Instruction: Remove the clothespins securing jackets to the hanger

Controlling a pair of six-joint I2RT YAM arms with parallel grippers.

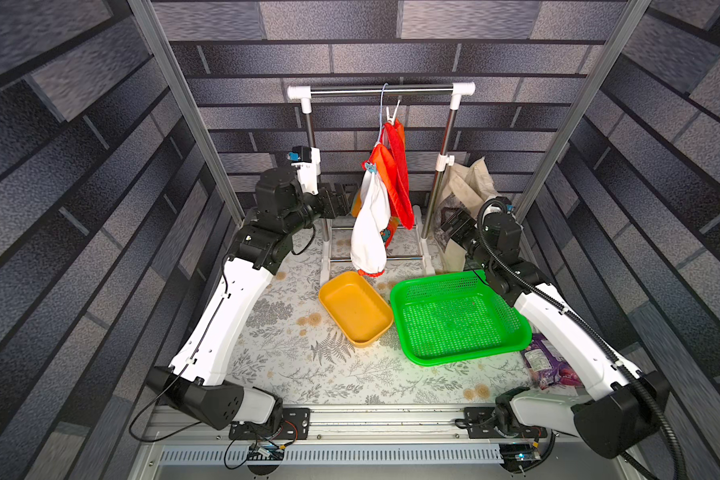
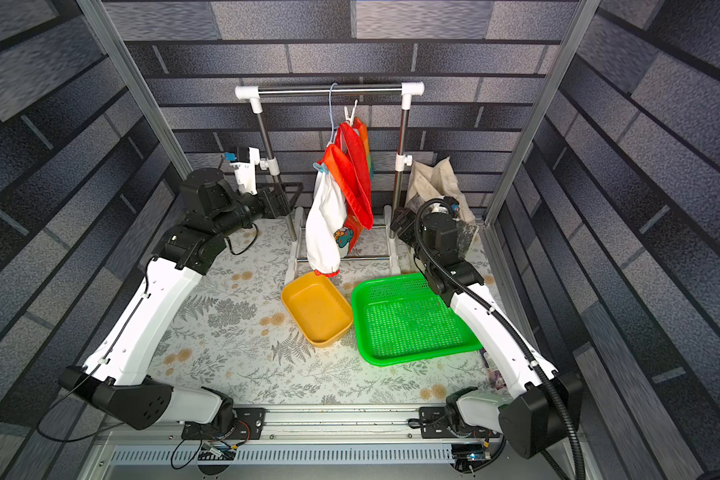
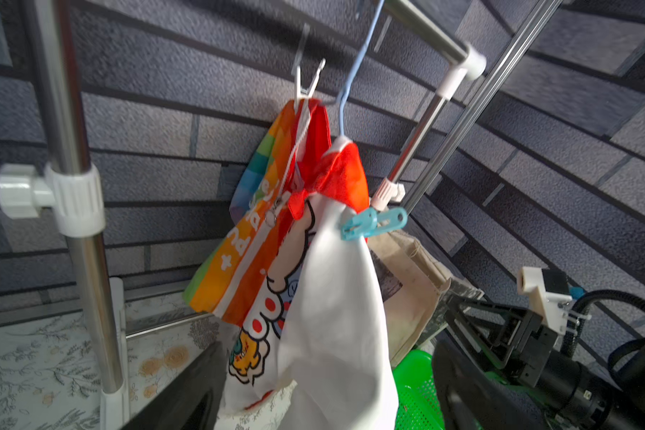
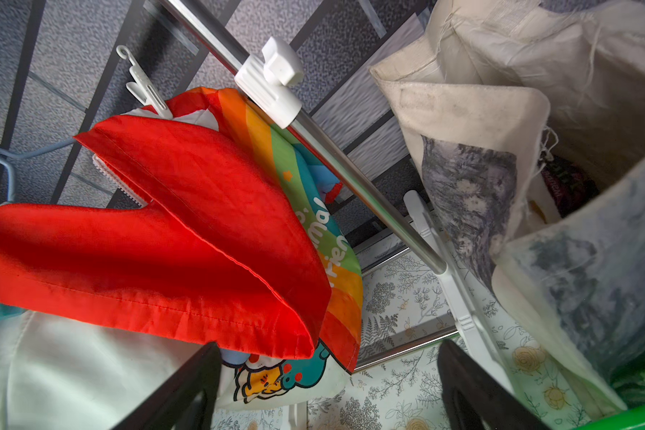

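A white jacket (image 3: pixel 337 322) with red trim and a colourful panel hangs from a pale blue hanger (image 3: pixel 351 71) on the rack. On its near shoulder sits a light blue clothespin; a white clothespin grips the far shoulder, and the right wrist view shows this white clothespin (image 4: pixel 147 87) too. My left gripper (image 1: pixel 344 200) is part open just left of the white sleeve, nothing between its fingers. To the right of the jacket, my right gripper (image 1: pixel 454 225) stands open and empty, beside the rack's right post.
Below the jacket are an orange tray (image 1: pixel 336 313) and a green basket (image 1: pixel 412 352), both empty. A beige cloth bag (image 4: pixel 473 107) stands behind my right arm. The rack's left post (image 3: pixel 75 215) is close to my left gripper. Bare table lies at front left.
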